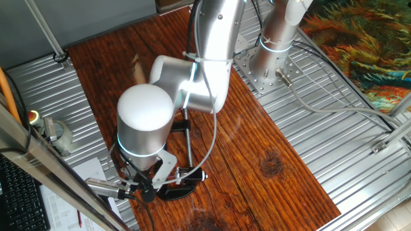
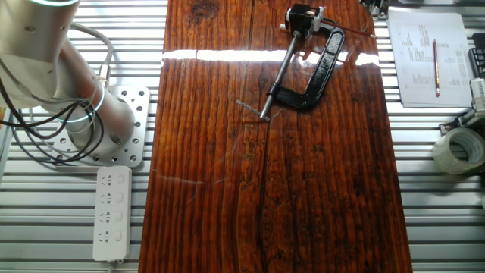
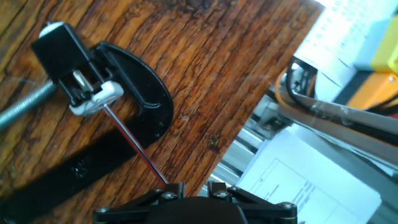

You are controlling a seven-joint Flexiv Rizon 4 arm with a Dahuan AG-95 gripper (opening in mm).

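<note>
A black C-clamp [image 2: 326, 67] lies on the wooden board, its silver screw rod [image 2: 282, 76] alongside its frame. At one end of the clamp sits a small black block [image 3: 61, 53] with a white fitting [image 3: 99, 98]. From that fitting a thin dark-red rod [image 3: 134, 143] runs toward my gripper and passes out of sight at its left finger [image 3: 169, 194]. A gap shows between my two fingertips, with nothing visible in it. In exterior view 1 my gripper [image 1: 148, 192] is beside the clamp's block end, partly hidden by the arm.
Printed paper [image 2: 430, 57] with a pencil [image 2: 436, 68] on it lies beyond the board's edge, near a roll of clear tape [image 2: 458, 150]. A white power strip [image 2: 112, 214] is on the slatted metal base. Much of the wooden board [image 2: 273, 197] is clear.
</note>
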